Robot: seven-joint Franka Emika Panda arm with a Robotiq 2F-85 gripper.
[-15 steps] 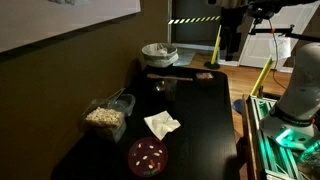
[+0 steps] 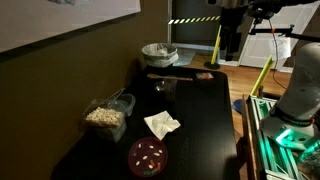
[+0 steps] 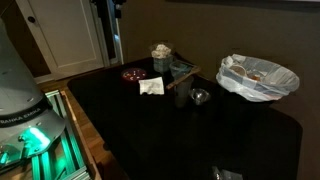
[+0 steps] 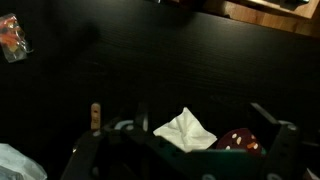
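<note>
My gripper hangs high above the right side of the black table, clear of everything on it. In the wrist view its fingers stand apart at the lower edge, open, with nothing between them. A white cloth or napkin lies near the table's middle, left of a dark red dish holding small pale pieces in the wrist view. A clear container filled with light bits stands by the wall. A dark cup has a wooden utensil at its top.
A white-lined basket stands at the table's far end. Beside the cup is a small shiny bowl. A small colourful packet lies near the far edge. Much of the table's robot side is bare.
</note>
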